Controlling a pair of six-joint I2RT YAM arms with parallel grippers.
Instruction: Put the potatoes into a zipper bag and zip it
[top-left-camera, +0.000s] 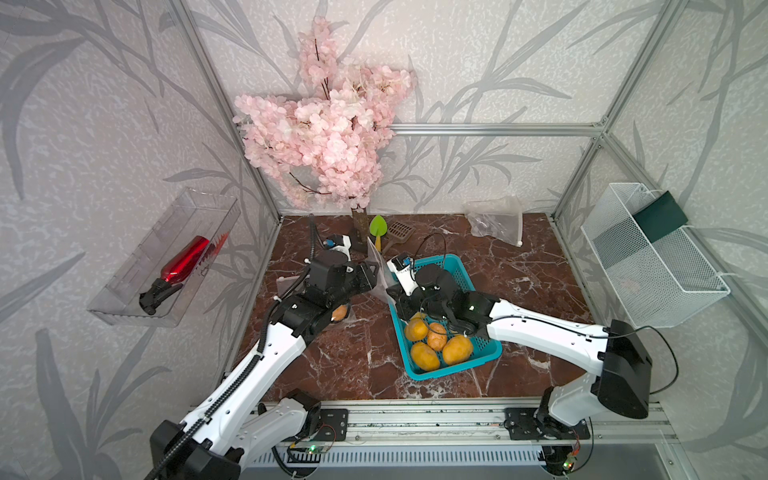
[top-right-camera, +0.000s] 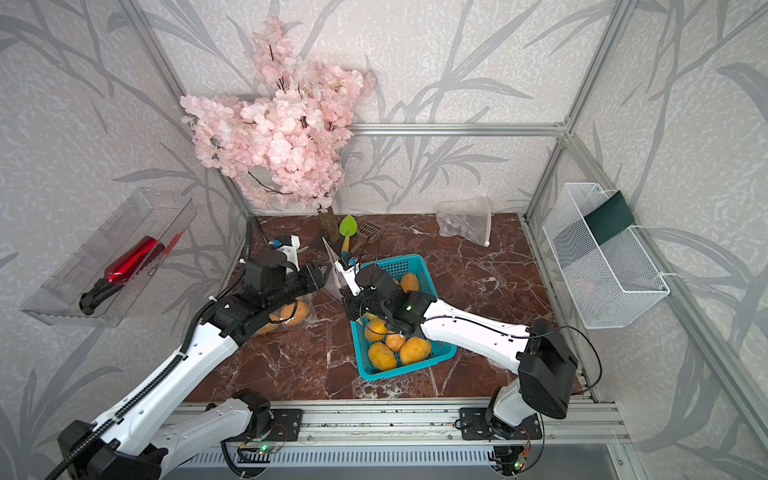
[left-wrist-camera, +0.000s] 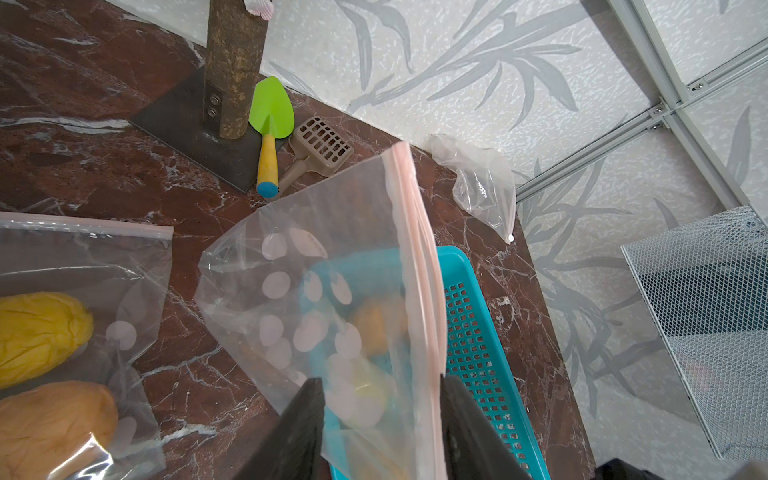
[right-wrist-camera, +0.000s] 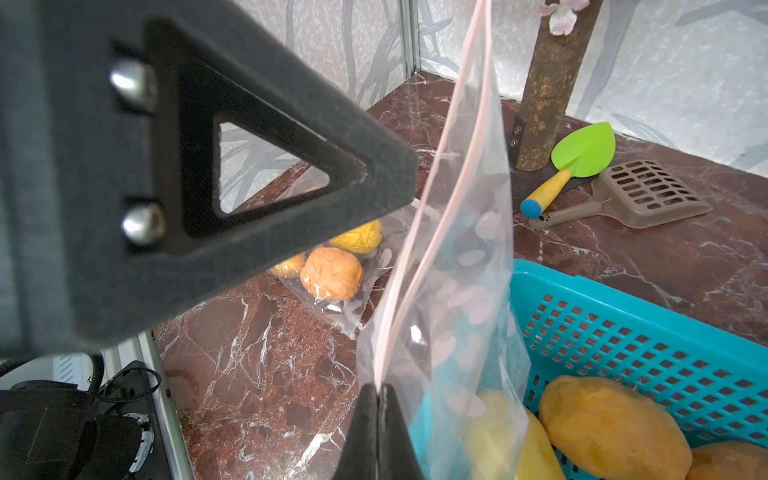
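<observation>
An empty-looking zipper bag (left-wrist-camera: 328, 264) hangs upright over the left rim of the teal basket (top-right-camera: 440, 352), which holds several potatoes (right-wrist-camera: 612, 424). My right gripper is shut on the bag at its pink zip edge. My left gripper stands open just beside that edge; in the left wrist view the zip runs between its fingertips, and whether they touch it is unclear. A second bag (left-wrist-camera: 128, 320), holding potatoes and a yellow item, lies on the table to the left.
A green trowel (right-wrist-camera: 582, 148), a slotted scoop (right-wrist-camera: 648, 192) and a wooden post (right-wrist-camera: 544, 120) stand at the back. Another clear bag (top-left-camera: 493, 220) lies at the back right. The table right of the basket is clear.
</observation>
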